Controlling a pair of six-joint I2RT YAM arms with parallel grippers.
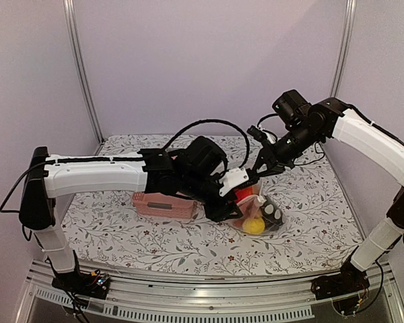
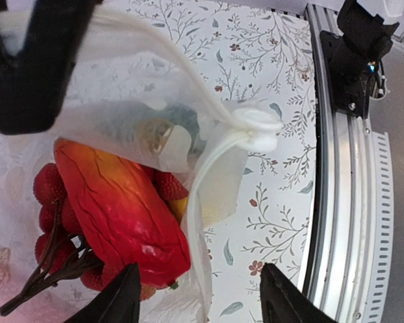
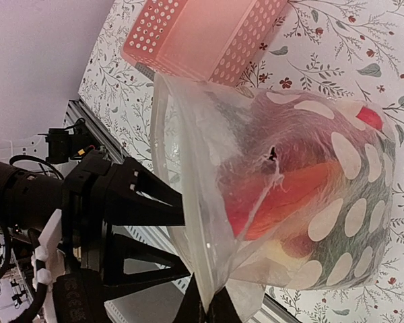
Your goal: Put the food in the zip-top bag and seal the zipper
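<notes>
The clear zip top bag [image 3: 198, 202] with white dots lies on the table, its mouth spread. Inside, a red-orange food item [image 2: 124, 208] rests among red bumpy berries [image 2: 49, 184] on a brown stem; a yellow food [image 1: 253, 225] shows near the bag's front. My right gripper is shut on the bag's rim. At the opposite side of the mouth my left gripper stands open, the rim [image 2: 198, 259] running between its spread fingers. From above, the left arm covers much of the opening.
An empty pink basket [image 1: 163, 206] sits left of the bag, partly under the left arm. Bare patterned table lies in front of and right of the bag. A metal rail [image 1: 209, 286] edges the front.
</notes>
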